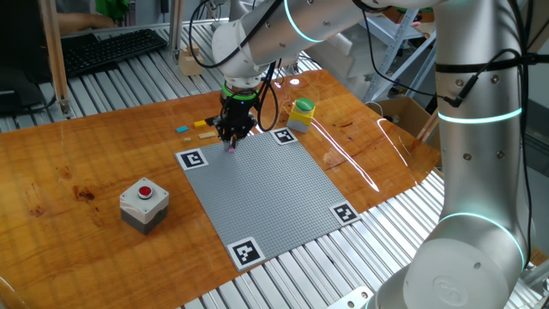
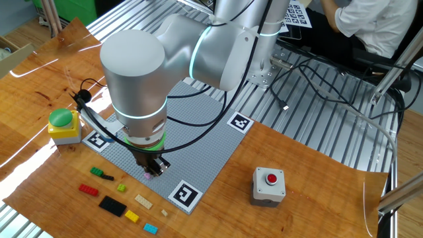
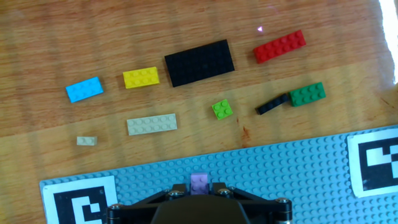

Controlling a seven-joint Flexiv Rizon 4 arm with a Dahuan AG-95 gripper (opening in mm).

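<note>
A pink-purple brick (image 3: 199,183) sits between the two fingertips of my gripper, which looks shut on it. Below them spreads the grey studded baseplate (image 1: 266,189), bluish in the wrist view, with square markers at its corners. In exterior view 1 the gripper (image 1: 230,142) points down over the far edge of that plate, and the pink brick (image 1: 231,149) shows just under it. Exterior view 2 has the brick (image 2: 148,176) close to the plate's edge. Whether its underside touches the studs, I cannot tell.
Loose bricks lie on the wood beyond the plate, among them a black one (image 3: 199,63), a red one (image 3: 279,46) and a lime one (image 3: 222,109). A green-button box (image 1: 301,114) and a red-button box (image 1: 144,205) flank the plate. Most of the plate is bare.
</note>
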